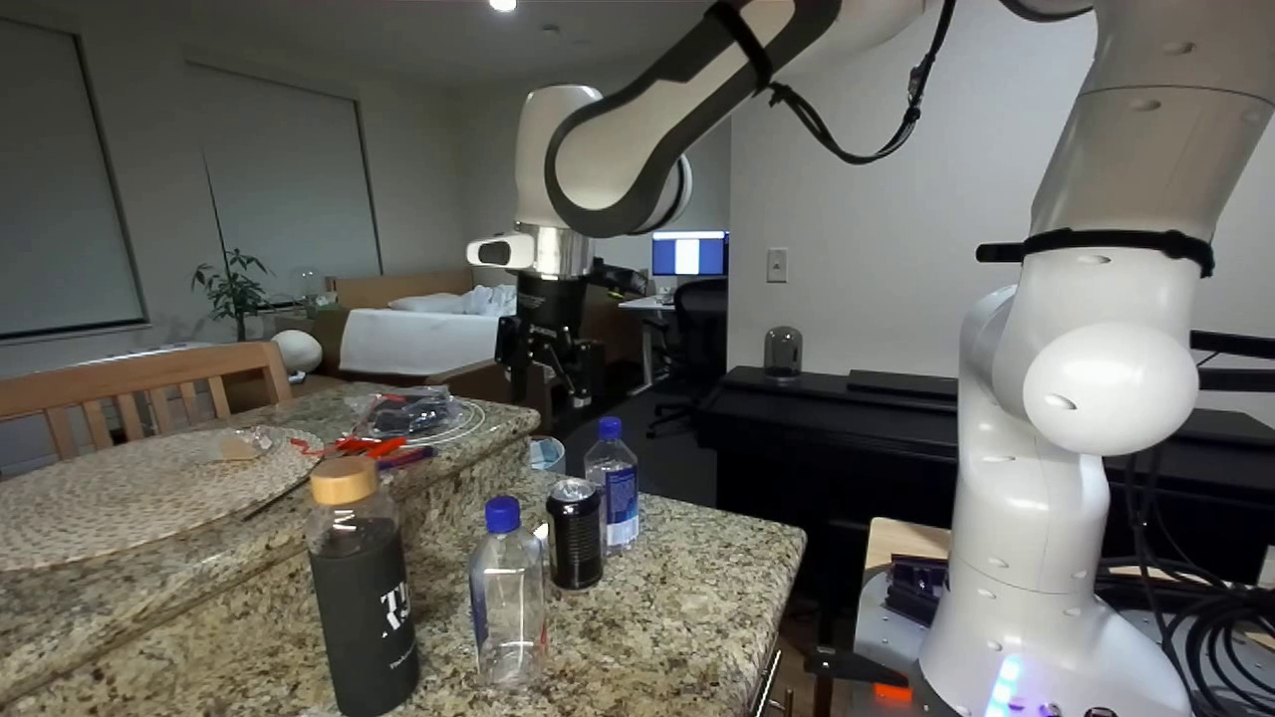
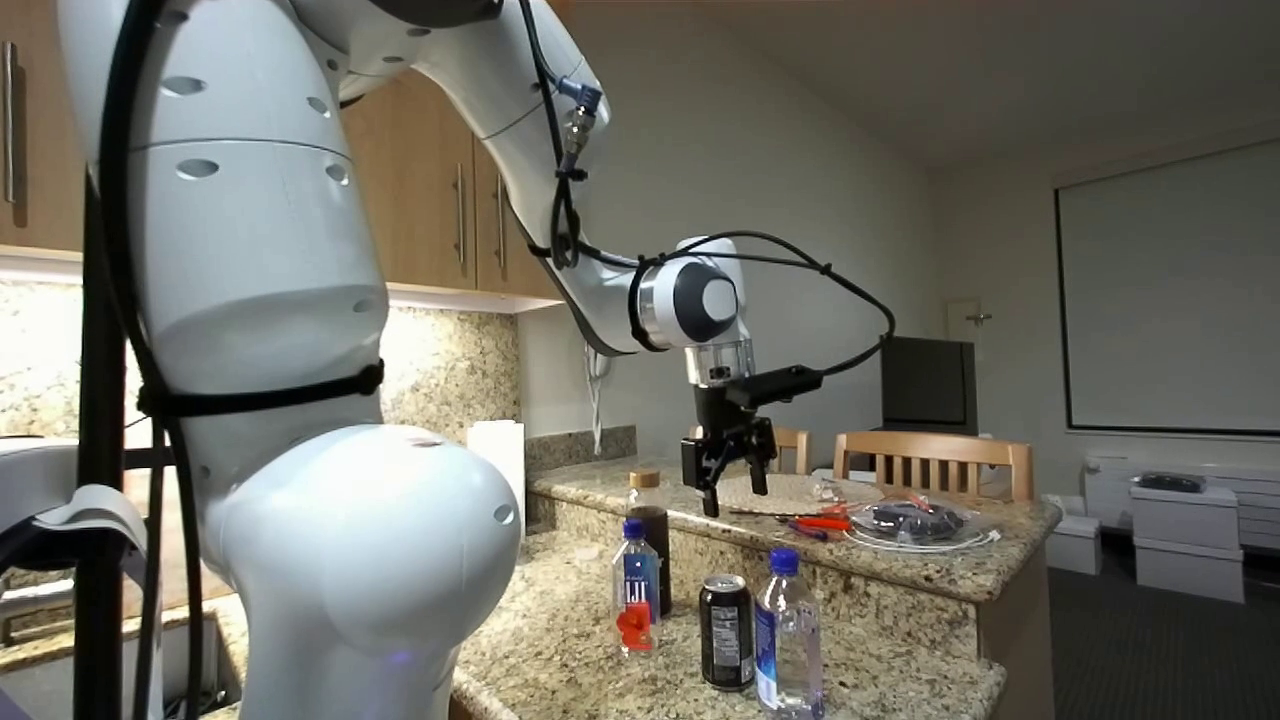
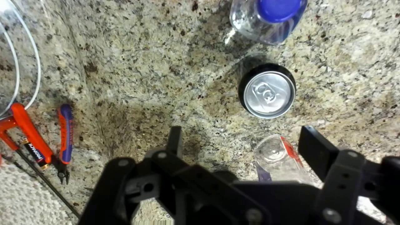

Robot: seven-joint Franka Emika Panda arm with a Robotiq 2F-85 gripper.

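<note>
My gripper is open above the counter, its fingers wide apart and nothing held between them. In the wrist view a black can (image 3: 268, 93) stands upright just beyond the fingertips. One blue-capped bottle (image 3: 268, 18) is past the can, cut by the frame's top. A second clear bottle (image 3: 279, 157) shows partly under the right finger, its cap hidden by the gripper. In exterior view 1 the can (image 1: 575, 534) stands between the far bottle (image 1: 613, 490) and the near bottle (image 1: 508, 597), with my gripper (image 1: 550, 388) well above.
A dark bottle with a wooden lid (image 1: 362, 592) stands at the near left. On the raised ledge lie red-handled pliers (image 3: 32, 131), small cutters (image 3: 66, 135), a white cable (image 3: 35, 56) and a woven mat (image 1: 143, 490). The counter right of the can is clear.
</note>
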